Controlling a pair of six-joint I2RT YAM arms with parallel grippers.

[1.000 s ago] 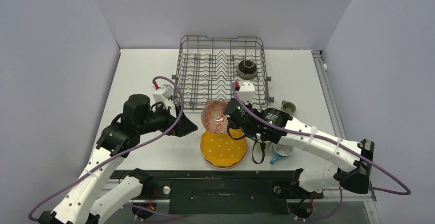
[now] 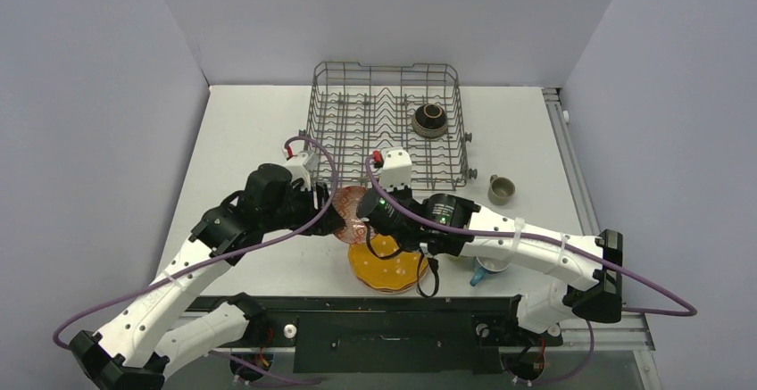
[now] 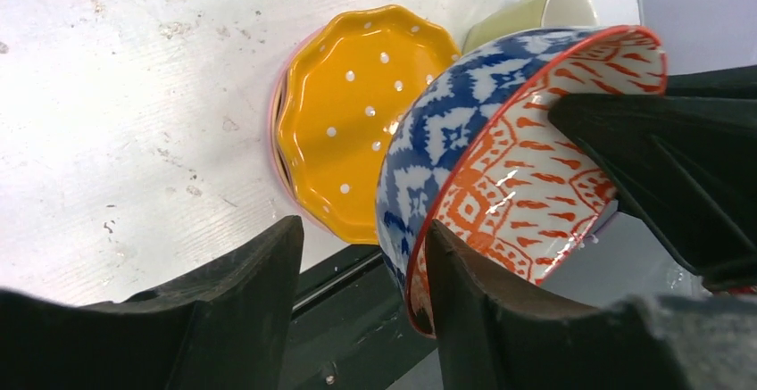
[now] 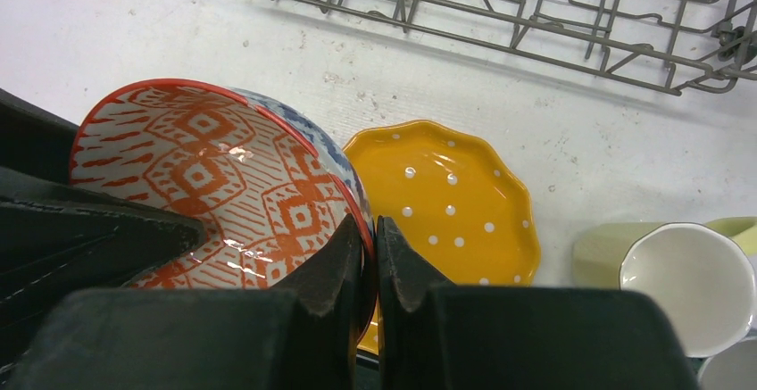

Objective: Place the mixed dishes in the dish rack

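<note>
A bowl (image 3: 446, 140), patterned blue and white outside and orange-red inside, hangs tilted above the table between my two grippers. My right gripper is shut on its rim. My left gripper stands open at the opposite side: one finger (image 3: 451, 269) reaches inside the bowl, the other (image 3: 281, 247) is outside and apart from the rim. Below lies a scalloped yellow plate with white dots (image 2: 386, 269), stacked on other plates. Behind is the wire dish rack (image 2: 344, 153), with a dark bowl (image 2: 430, 118) at its right side.
A grey-green cup (image 2: 502, 189) stands right of the rack. A pale green mug (image 4: 616, 256) lies right of the plates, near a blue-handled mug (image 2: 489, 266). The table's left part is bare, and most of the rack is empty.
My right gripper has carried the bowl leftward to my left gripper. The left arm has shifted slightly to the right, and its fingers now stand around the bowl's near rim.
</note>
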